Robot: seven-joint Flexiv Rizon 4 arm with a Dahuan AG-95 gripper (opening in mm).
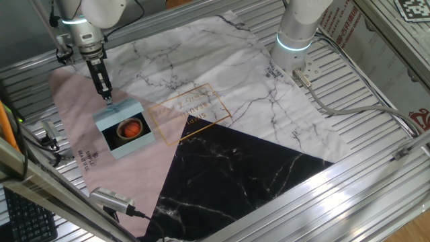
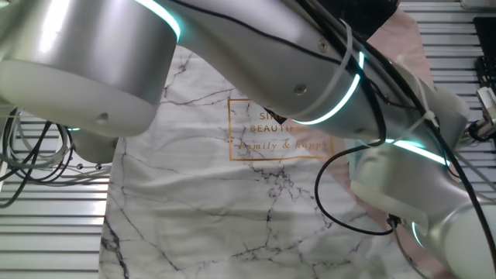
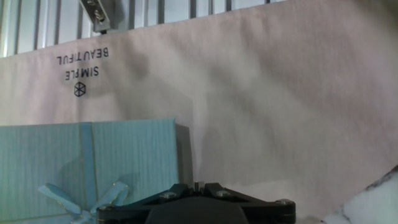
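A light-blue gift box [image 1: 127,139] stands on the pink part of the cloth, with a round container holding an orange ball [image 1: 132,129] inside. Its ribboned lid [image 1: 118,115] is at the box's back side, leaving the inside visible from above. In the wrist view the lid [image 3: 134,149] fills the lower left, its ribbon bow [image 3: 87,202] near the bottom edge. My gripper points down behind the box, fingertips together, with nothing visible between them. They appear just right of the lid's edge in the wrist view; whether they touch it, I cannot tell. The arm hides the box in exterior view 2.
The marble-patterned cloth [image 1: 195,57] is bare to the right of the box, as is its black part [image 1: 228,178]. A silver device with a cable [image 1: 112,200] sits at the front left. The arm's base [image 1: 293,47] rises at the back right.
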